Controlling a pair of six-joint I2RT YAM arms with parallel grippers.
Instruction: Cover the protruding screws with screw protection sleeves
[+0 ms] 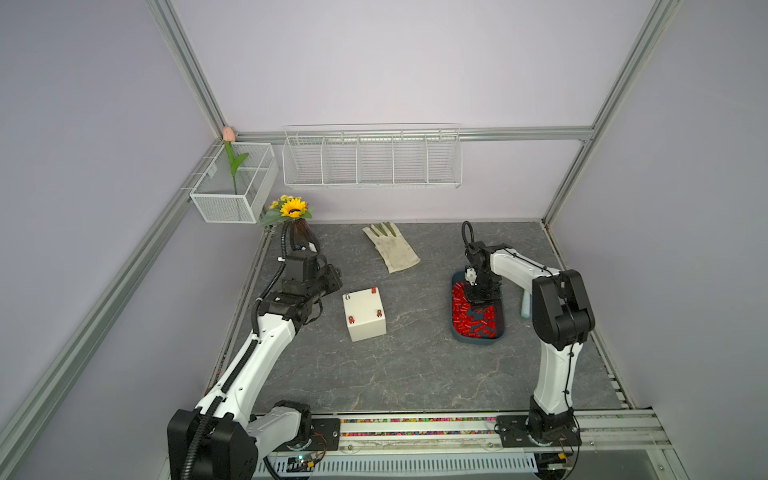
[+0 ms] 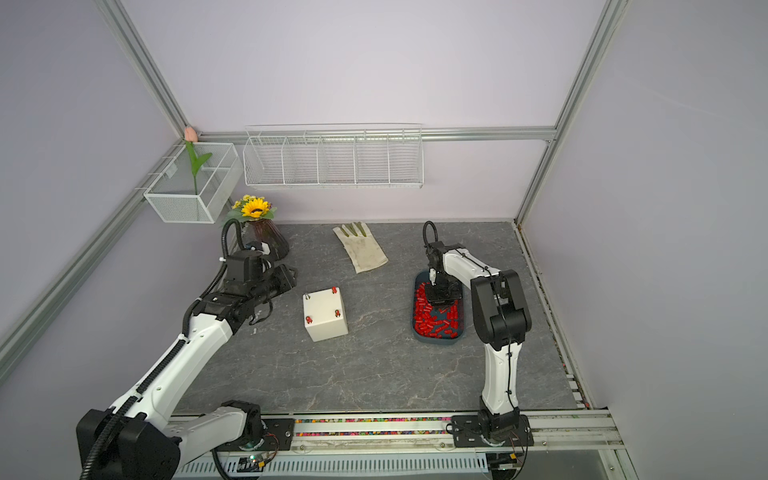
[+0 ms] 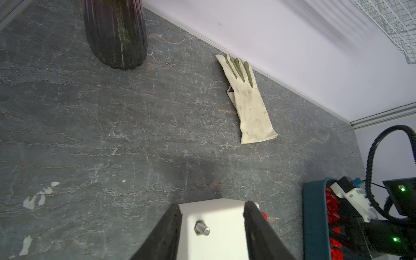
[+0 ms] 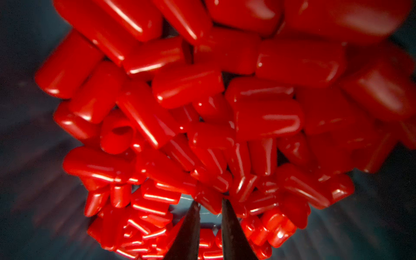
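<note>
A white box (image 1: pixel 363 307) stands on the table; red sleeves cover the screws at three of its corners. The far-left corner has a bare metal screw (image 3: pixel 202 228). My left gripper is open and empty, with the box beyond its parted fingers. Many red sleeves (image 4: pixel 186 84) lie loose in the dark blue tray (image 1: pixel 477 341). My right gripper is down in this tray, its fingertips a narrow gap apart. One sleeve (image 4: pixel 208 198) shows at the gap between the tips, not clearly gripped.
A beige glove (image 1: pixel 392 247) lies near the back wall. The flower vase (image 3: pixel 116 34) stands at the back left, close to my left arm. A pale cylindrical handle (image 1: pixel 525 304) lies right of the tray. Bare table separates box and tray.
</note>
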